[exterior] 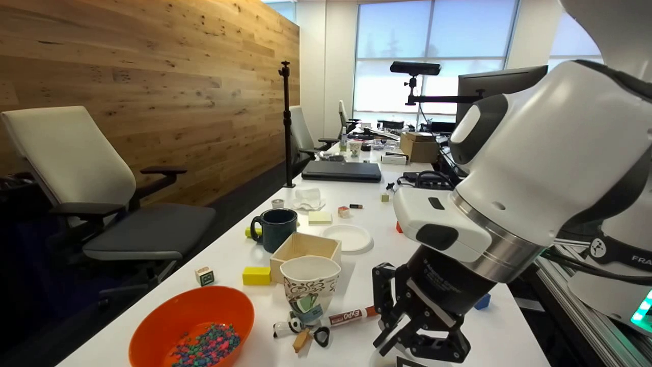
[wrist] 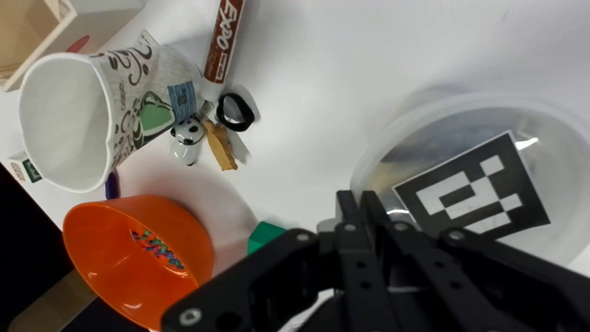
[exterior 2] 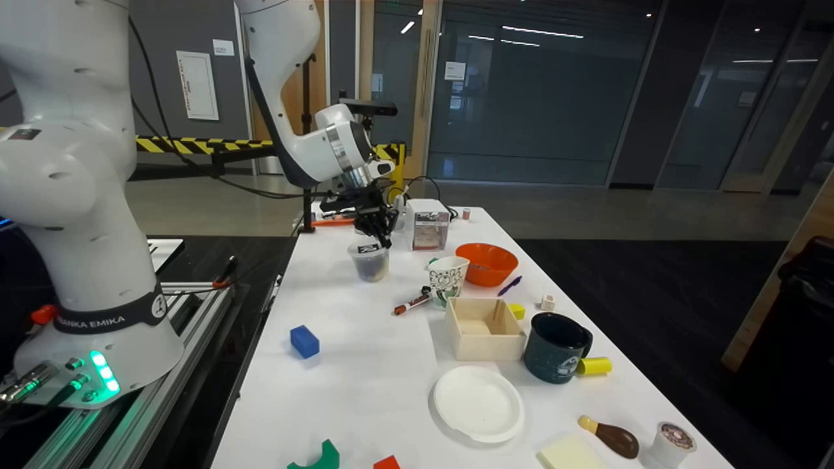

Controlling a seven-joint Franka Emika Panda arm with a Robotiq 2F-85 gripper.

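Note:
A clear plastic container (wrist: 567,182) with a black-and-white marker tag (wrist: 475,191) on top fills the right of the wrist view. My gripper is shut on the container's near-side rim, its fingertips close together there. In the second exterior view the container (exterior 2: 371,266) looks slightly tilted, with dark contents low inside, and my gripper (exterior 2: 383,239) meets its upper edge. Whether its base touches the table cannot be told. Only a little of the container shows at the bottom of the first exterior view.
Beside the container lie an Expo marker (wrist: 224,41), a patterned paper cup (wrist: 157,99), small figurines and an orange bowl (wrist: 182,221) of colourful bits. A wooden box (exterior 2: 488,348), dark mug (exterior 2: 551,352) and white plate (exterior 2: 478,404) stand farther along. Around a blue block (exterior 2: 304,341) the table is open.

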